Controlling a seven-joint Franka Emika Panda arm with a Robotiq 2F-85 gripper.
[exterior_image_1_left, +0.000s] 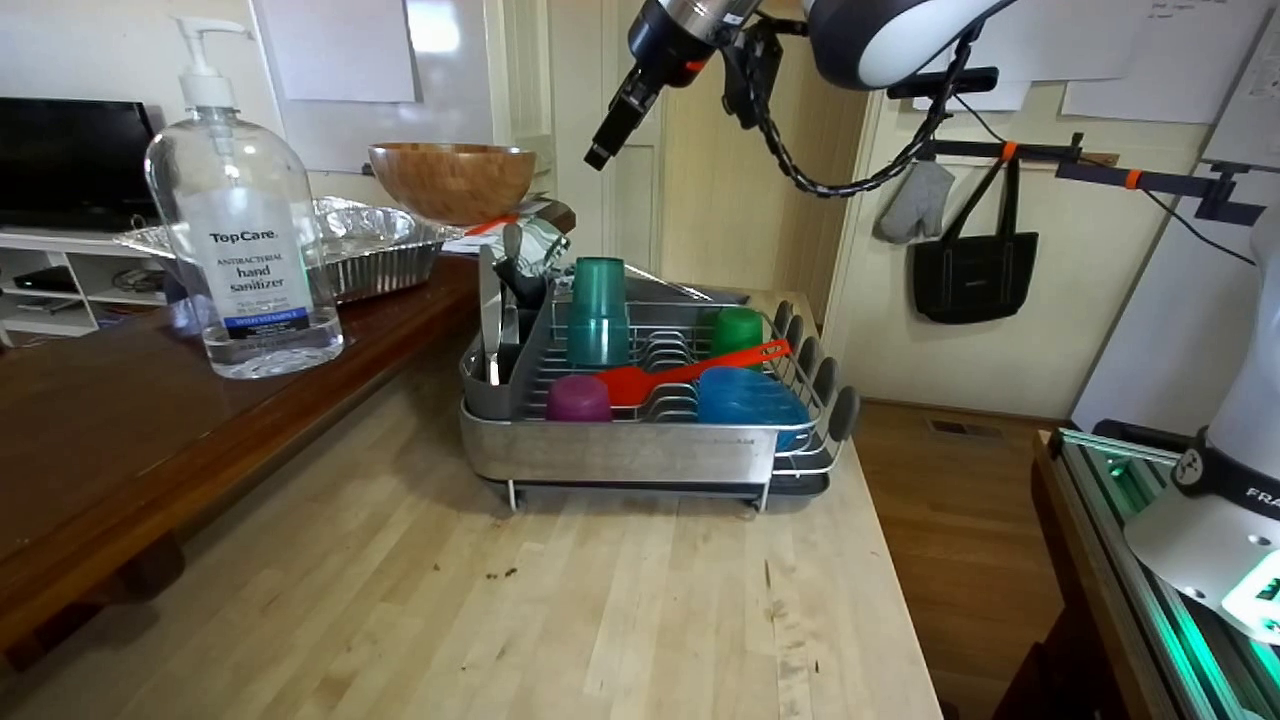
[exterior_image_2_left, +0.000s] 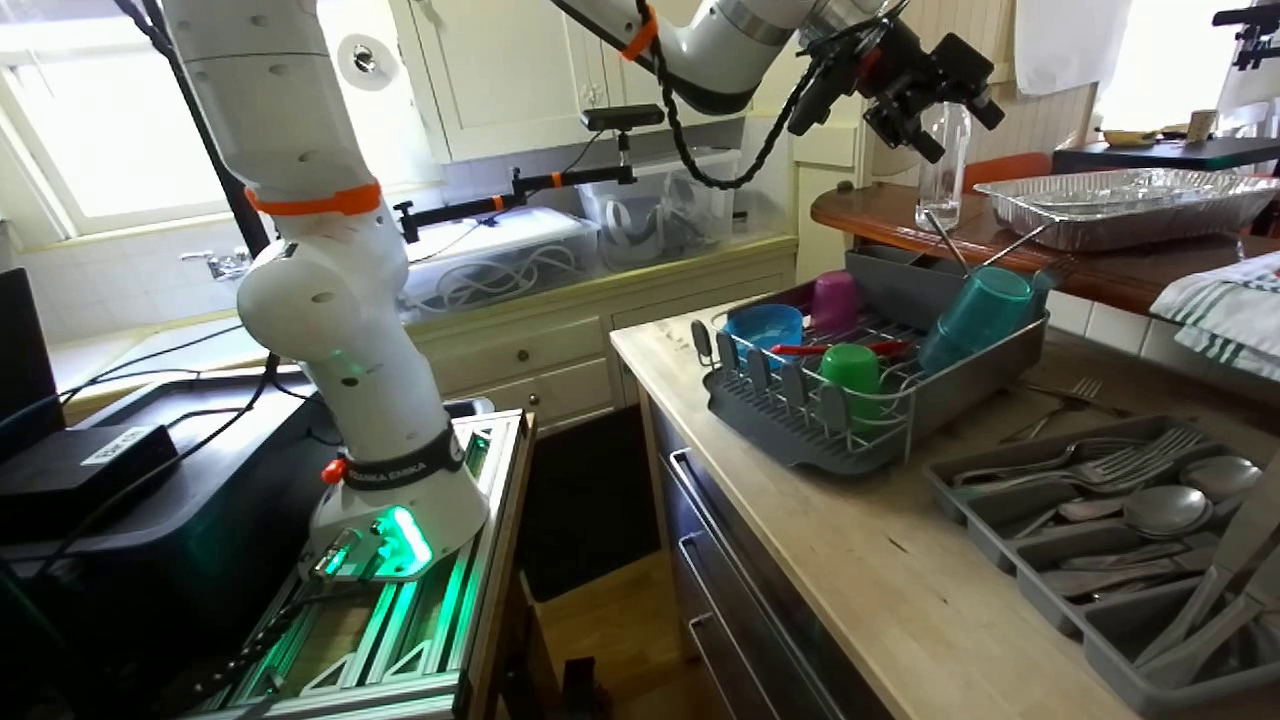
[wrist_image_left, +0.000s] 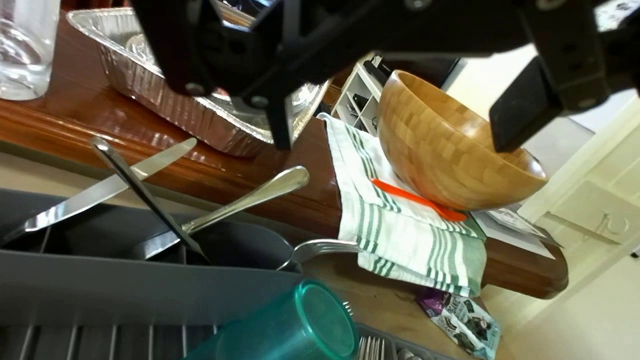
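Note:
My gripper is open and empty, held in the air above the dish rack. In the wrist view its two dark fingers stand wide apart, with the wooden bowl in the background between them. A teal cup leans in the rack, near the cutlery holder that has knives and forks in it. Further in the rack are a red utensil, a purple cup, a green cup and a blue cup. An orange utensil lies on a striped towel beside the bowl.
The brown raised table carries a sanitizer bottle and a foil tray. A grey cutlery tray sits on the counter behind the rack. Bare wooden counter lies in front of the rack.

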